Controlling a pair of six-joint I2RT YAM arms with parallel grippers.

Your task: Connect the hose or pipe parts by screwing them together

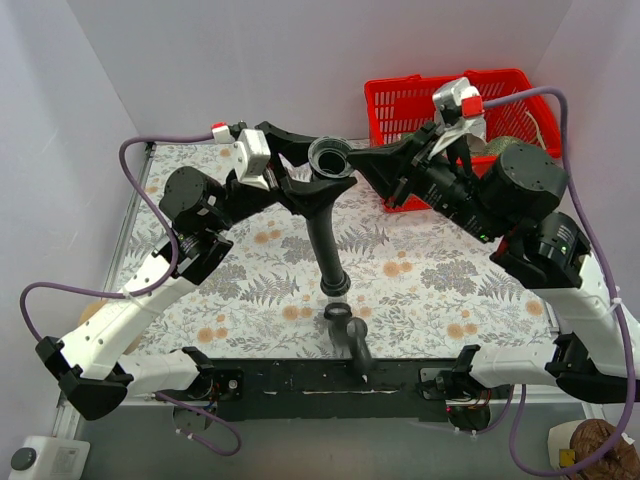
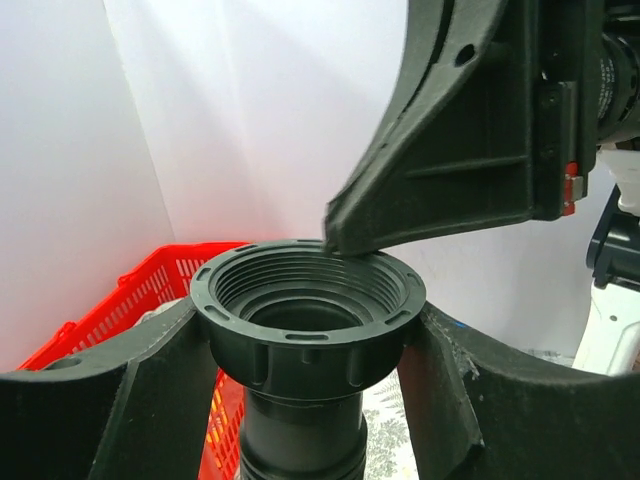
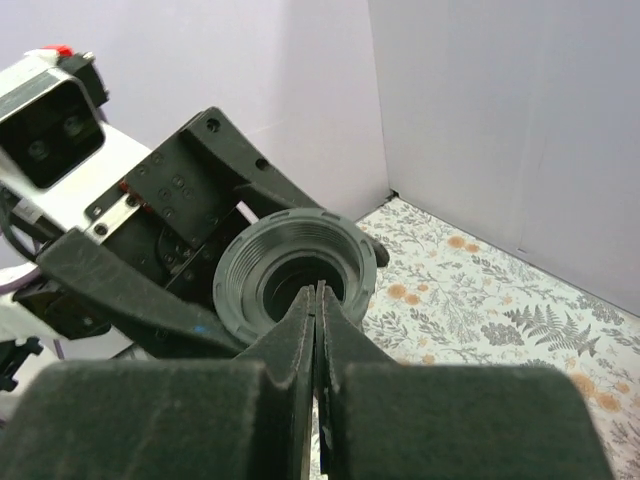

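My left gripper (image 1: 310, 172) is shut on a dark grey hose (image 1: 325, 235) by its threaded collar (image 2: 260, 350), which faces up. The open ring (image 3: 238, 290) of the collar also shows in the right wrist view. My right gripper (image 1: 365, 163) is shut, its fingertips against or very near the collar, nothing seen between them. Below the hose's lower end, a blurred dark fitting (image 1: 350, 335) is near or over the mat's front edge.
A red basket (image 1: 390, 95) with assorted items stands at the back right. The floral mat (image 1: 430, 280) is mostly clear. Walls close in the sides and back.
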